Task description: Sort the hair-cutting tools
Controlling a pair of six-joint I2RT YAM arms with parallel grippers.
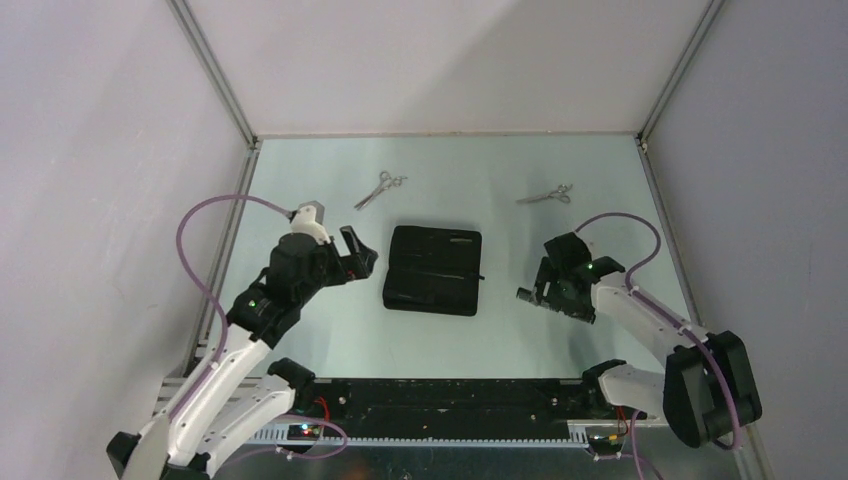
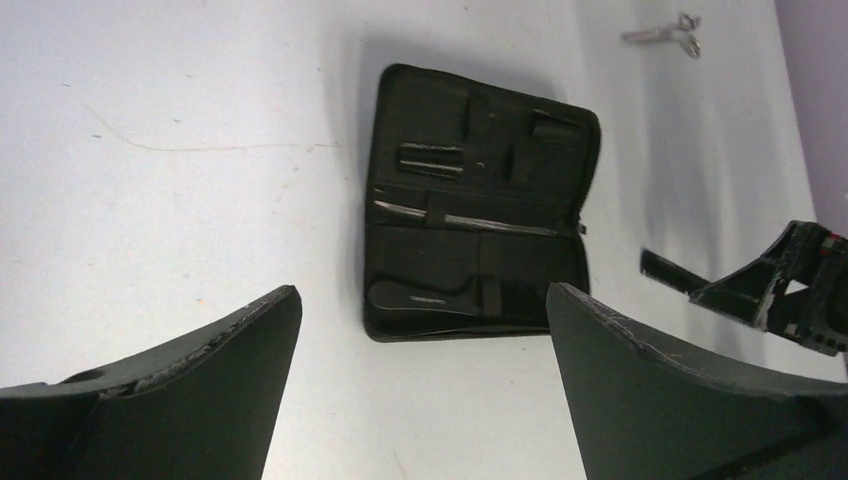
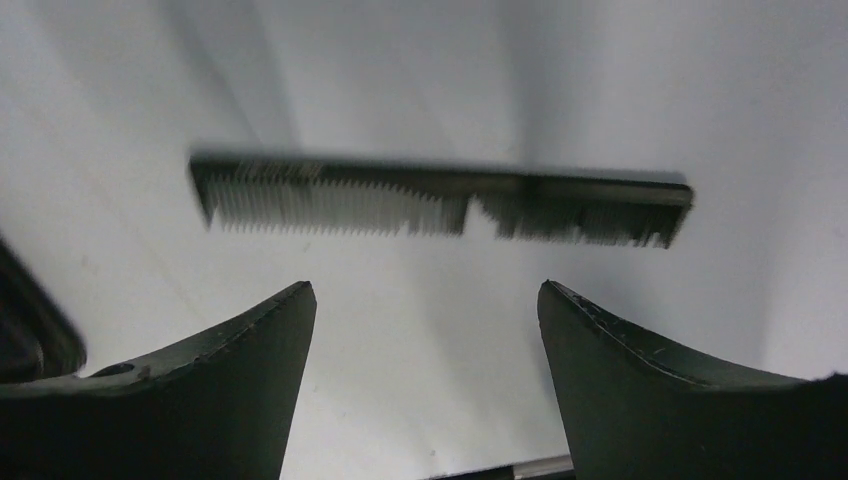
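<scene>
An open black tool case (image 1: pixel 432 268) lies in the middle of the table, also seen in the left wrist view (image 2: pixel 470 190). My open left gripper (image 1: pixel 355 250) hangs left of the case, empty. My right gripper (image 1: pixel 562 290) is open above a black comb (image 3: pixel 360 180), which is in the air right of the case, falling, blurred in the right wrist view, with nothing held between the fingers. One pair of silver scissors (image 1: pixel 378 190) lies at the back left, another (image 1: pixel 543 195) at the back right.
White walls (image 1: pixel 440 70) bound the table at the back and sides. The table (image 1: pixel 470 170) is clear behind and in front of the case. A dark strip (image 1: pixel 450 400) runs along the front edge.
</scene>
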